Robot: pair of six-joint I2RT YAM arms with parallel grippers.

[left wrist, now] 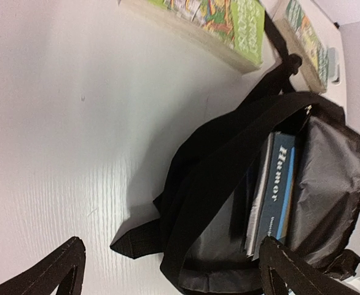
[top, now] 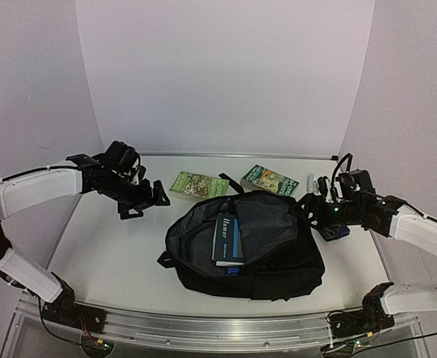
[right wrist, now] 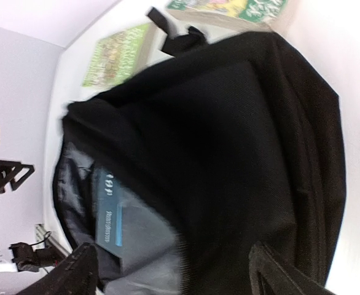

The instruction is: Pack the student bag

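The black bag (top: pixel 285 268) lies with its mouth agape at the table's middle front. Inside it rests a dark "Humor" book (top: pixel 224 237), beside a blue edge. Behind the bag lie a green book (top: pixel 197 186) and, to its right, a second green-covered book (top: pixel 271 180). My left gripper (top: pixel 163 203) is open, left of the bag and clear of it; its fingers (left wrist: pixel 52 270) are wide apart in the left wrist view. At the bag's right edge, above the fabric, my right gripper (top: pixel 311 210) also stands open, its fingers (right wrist: pixel 75 270) spread with nothing gripped.
A small pale item (top: pixel 312 183) stands at the back right. Some dark item (top: pixel 333 231) lies partly under the right arm. A strap (top: pixel 232 183) reaches out between the two books. The table's left side is bare.
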